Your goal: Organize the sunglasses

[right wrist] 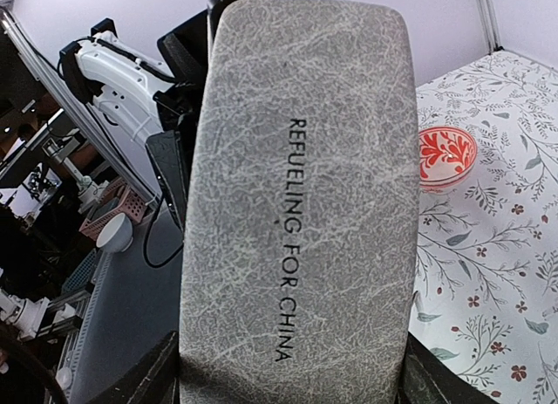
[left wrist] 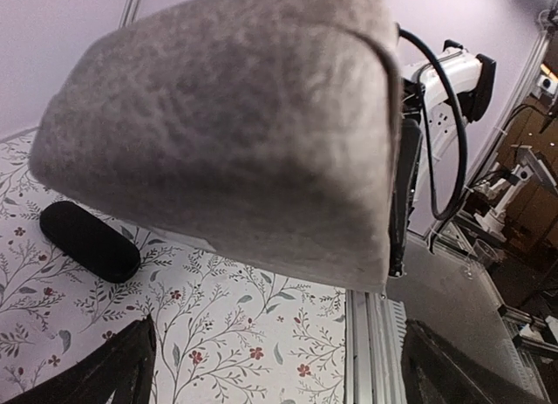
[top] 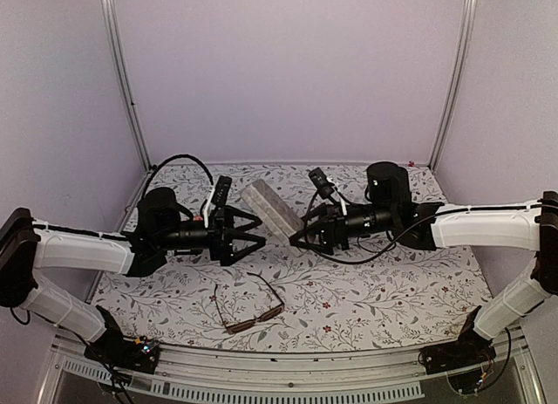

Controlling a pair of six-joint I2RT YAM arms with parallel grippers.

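Observation:
A grey sunglasses case (top: pixel 272 210), lettered "REFUELING FOR CHINA" in the right wrist view (right wrist: pixel 296 203), is raised and tilted, gripped at its lower end by my right gripper (top: pixel 309 234). My left gripper (top: pixel 246 236) stands open just left of the case, whose upper end fills the upper left wrist view (left wrist: pixel 218 133). The brown sunglasses (top: pixel 253 321) lie on the patterned table at the front, temples unfolded, below my left gripper.
A dark oblong object (left wrist: pixel 87 238) lies on the table in the left wrist view. A red-patterned round item (right wrist: pixel 446 155) appears in the right wrist view. The table's front right is clear.

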